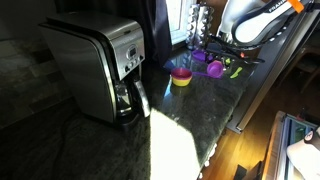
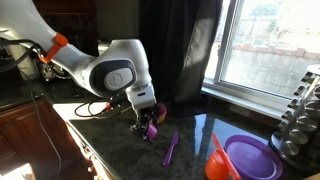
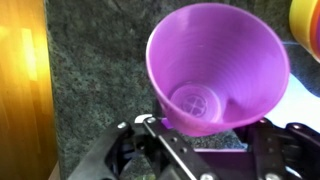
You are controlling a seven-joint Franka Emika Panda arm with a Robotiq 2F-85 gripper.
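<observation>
My gripper is shut on a purple cup (image 3: 215,62), which fills the upper middle of the wrist view with its open mouth facing the camera. Inside, the cup looks empty. Exterior view 1 shows the purple cup (image 1: 215,69) low over the far part of the counter, its round mouth turned toward that camera. In exterior view 2 the purple cup (image 2: 151,131) hangs below the white arm; the fingers are mostly hidden there. A yellow cup with a reddish inside (image 1: 181,76) stands nearby, apart from the held one.
A silver coffee maker (image 1: 105,65) occupies the near left of the counter. Exterior view 2 shows a purple utensil (image 2: 171,148), an orange cup (image 2: 217,165), a purple plate (image 2: 255,158) and a spice rack (image 2: 298,120). Sunlit counter (image 1: 172,145) in front of the yellow cup is clear.
</observation>
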